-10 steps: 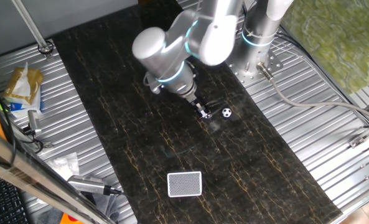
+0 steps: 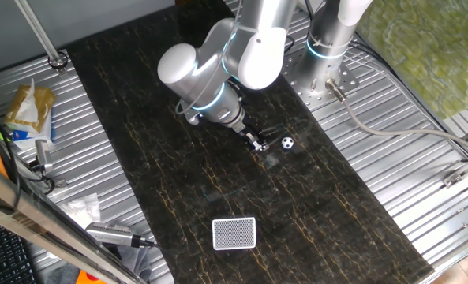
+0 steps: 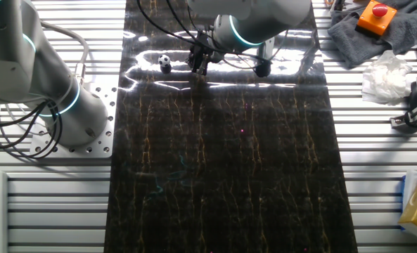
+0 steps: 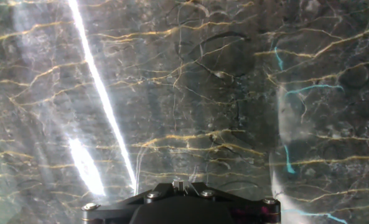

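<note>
A small black-and-white soccer ball (image 2: pixel 287 143) rests on the dark marbled tabletop (image 2: pixel 194 181). My gripper (image 2: pixel 259 147) is low over the table, just left of the ball and apart from it in exterior view 1. From the opposite side, in exterior view 2, the ball (image 3: pixel 164 60) appears left of the gripper (image 3: pixel 197 69). At the bottom of the wrist view, the gripper has its fingertips together, with nothing visible between them; the ball is out of that view. A white mesh-patterned rectangular tray (image 2: pixel 234 233) lies toward the near end of the table.
The tabletop between gripper and tray is clear. The robot base (image 2: pixel 322 75) stands beyond the table's right edge. Off the left side are a tissue pack (image 2: pixel 30 108) and a metallic device (image 2: pixel 111 234). Glare streaks cross the surface in the wrist view.
The arm's upper links have swung slightly left and down in exterior view 1. The gripper has barely shifted; ball and tray have stayed put.
</note>
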